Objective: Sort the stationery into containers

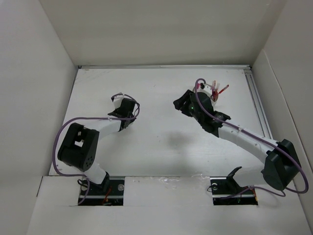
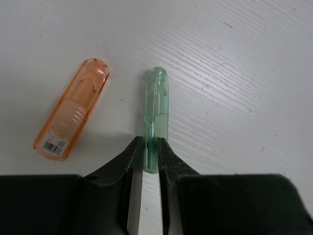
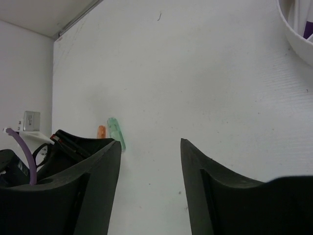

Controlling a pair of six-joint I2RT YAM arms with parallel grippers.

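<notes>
In the left wrist view a green translucent stationery piece (image 2: 155,103) lies on the table, the fingertips of my left gripper closed in on its lower end. An orange piece (image 2: 71,110) with a barcode label lies to its left. Both pieces also show beyond my left arm in the right wrist view, the green (image 3: 115,131) and the orange (image 3: 101,131). My right gripper stands open above bare table, nothing between its fingers. A white round container (image 3: 293,36) holding stationery is at that view's upper right.
In the top view the white table (image 1: 161,147) is clear between the two arms. The container with red pens (image 1: 220,90) stands at the back right, partly behind my right arm. Walls border the table at left, back and right.
</notes>
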